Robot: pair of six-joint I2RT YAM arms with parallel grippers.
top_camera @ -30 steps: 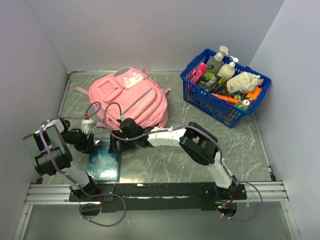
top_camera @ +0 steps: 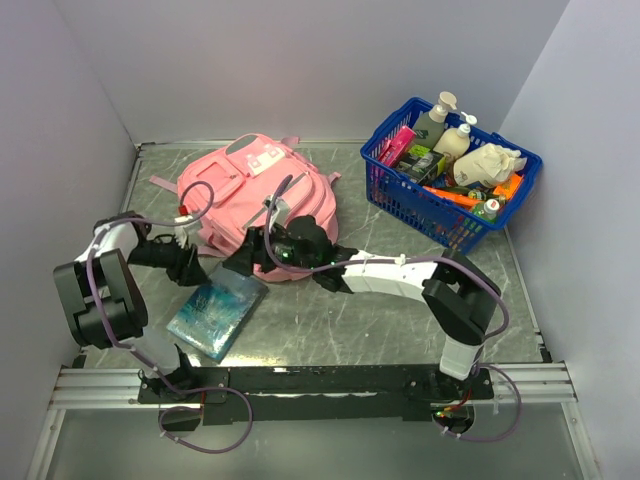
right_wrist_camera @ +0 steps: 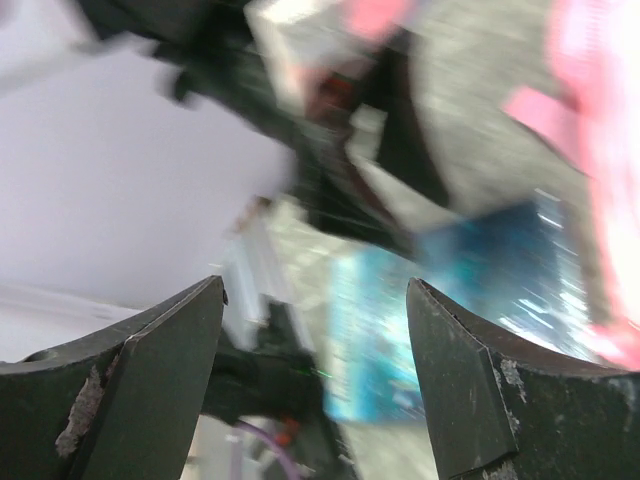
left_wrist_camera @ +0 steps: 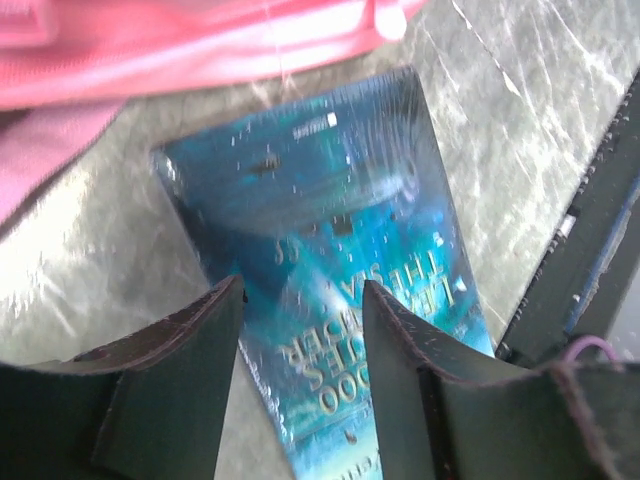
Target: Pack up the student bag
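Note:
A dark blue-green book [top_camera: 217,312] lies flat and slanted on the grey floor, in front of the pink backpack [top_camera: 262,195]. Seen from the left wrist, its cover [left_wrist_camera: 330,230] fills the middle, with pale lettering. My left gripper [top_camera: 190,272] is near the book's upper left side; its fingers [left_wrist_camera: 205,350] stand apart over the cover, part of the book visible between them. My right gripper [top_camera: 245,262] hovers by the book's upper edge, next to the backpack. Its fingers [right_wrist_camera: 165,370] are wide apart and empty, with the book [right_wrist_camera: 470,275] blurred beyond. No opening of the backpack shows clearly.
A blue basket [top_camera: 400,197] filled with bottles and boxes stands at the back right. Grey walls enclose the floor on the left, back and right. Floor [top_camera: 330,335] at the front centre and right is bare.
The book has turned and its top edge has shifted right. My right gripper has moved right and up, toward the backpack. The left gripper shifted slightly right overall.

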